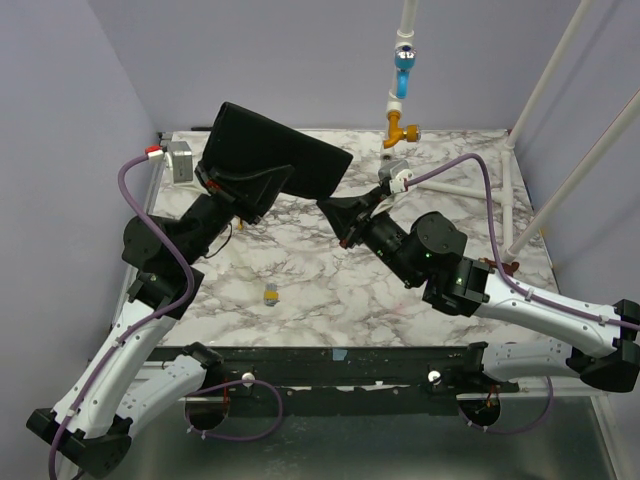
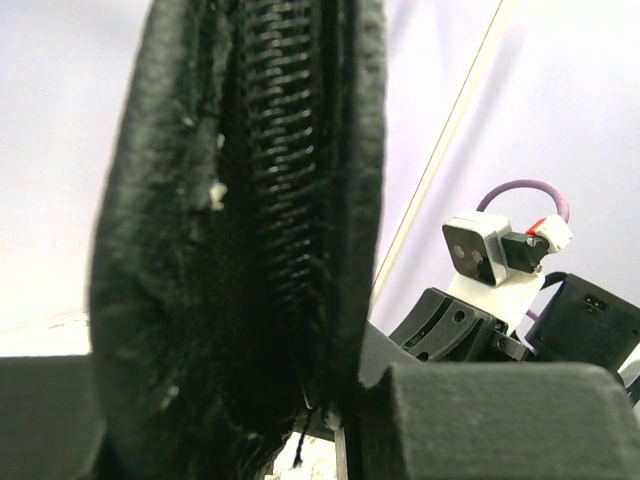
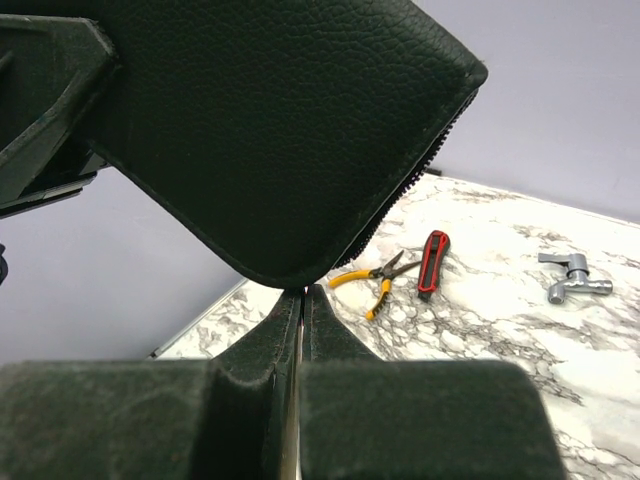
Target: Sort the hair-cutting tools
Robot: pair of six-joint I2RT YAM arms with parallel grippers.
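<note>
A black leather-like zip case [image 1: 275, 150] is held up above the table, tilted down to the right, by my left gripper [image 1: 268, 190], which is shut on it. The left wrist view shows its zipper teeth [image 2: 280, 110] running lengthwise toward me. My right gripper is shut at the lower corner of the case [image 3: 300, 130], its tips meeting or nearly meeting that edge. Nothing shows between those fingers; whether they pinch a zipper pull is hidden. A small dark thread [image 2: 300, 445] hangs near the zipper's end. No hair cutting tools are visible.
On the marble table lie yellow-handled pliers [image 3: 382, 280], a red utility knife [image 3: 433, 262] and a grey tap [image 3: 575, 278]. A small grey-yellow item [image 1: 271, 294] lies at the front left. White pipes [image 1: 507, 190] stand along the right; the table's centre is clear.
</note>
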